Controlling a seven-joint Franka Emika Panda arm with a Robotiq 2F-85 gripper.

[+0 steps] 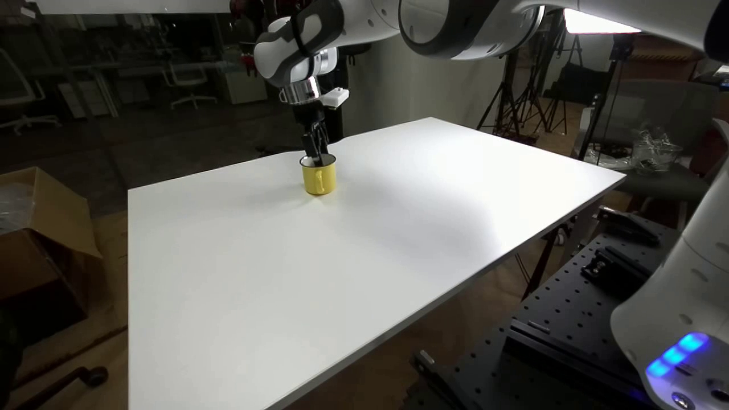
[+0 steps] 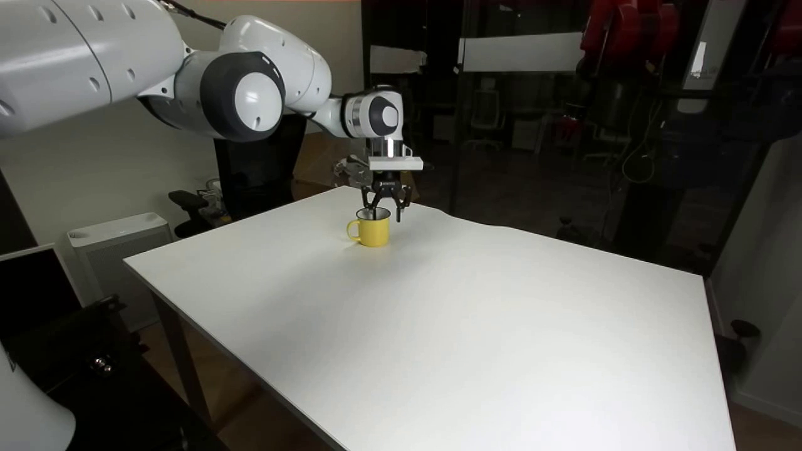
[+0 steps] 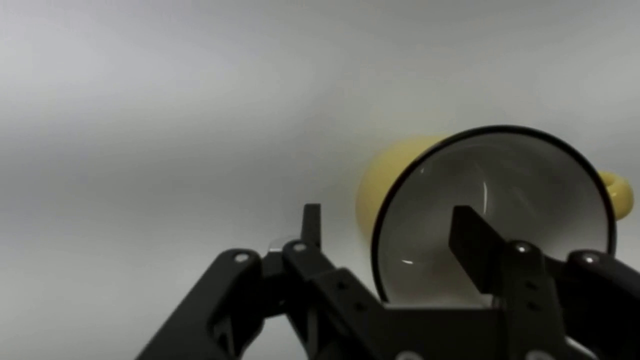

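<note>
A yellow mug with a dark rim and white inside stands upright near the far edge of the table. My gripper is over the mug, straddling its wall. In the wrist view, one of its fingers reaches over the mug's opening, while the other finger is outside, left of the mug. The fingers are part open, with a gap between the outer finger and the mug's side. The mug's handle points away from the gripper's outer finger.
The white table is otherwise bare, with wide free room in front of the mug. A cardboard box sits off the table's left side in exterior view 1. The table's far edge runs close behind the mug.
</note>
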